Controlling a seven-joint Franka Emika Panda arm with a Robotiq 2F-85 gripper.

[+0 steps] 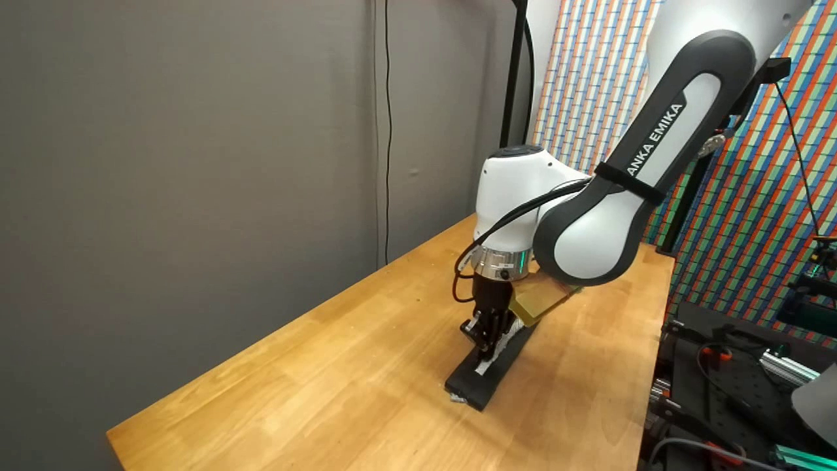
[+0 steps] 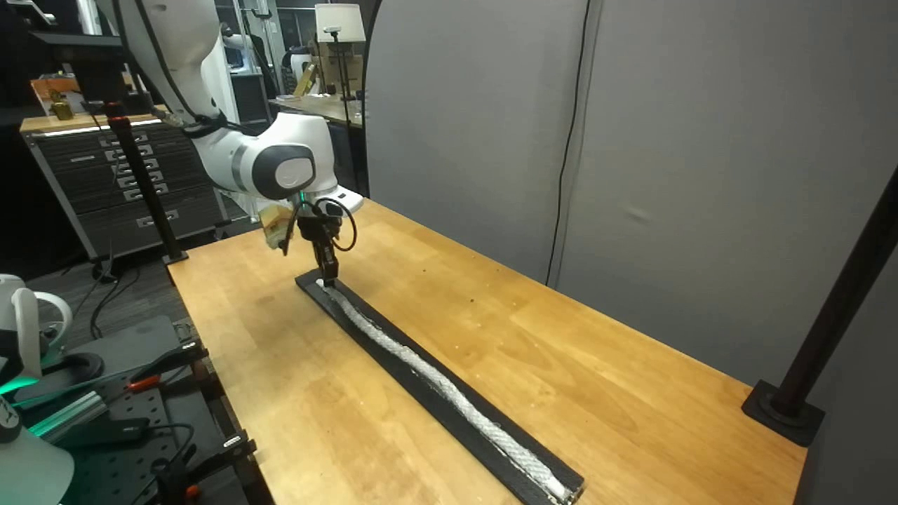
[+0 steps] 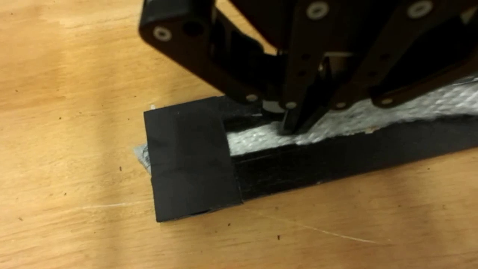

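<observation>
On the wooden table lies a long black channel, with a crinkled silvery strip running along its length. Black material covers one end, and a scrap of silver pokes out beyond it. My gripper points down into the channel near that covered end, its fingers close together on the silvery strip. The fingers are shut on the strip, though the pinched part itself is hidden by the dark fingers. In exterior view 2 the gripper stands at the channel's far end.
The table is bare on both sides of the channel. A grey wall panel stands along one long side. A black post rises at the table's corner, and a cart with tools stands beside the other side.
</observation>
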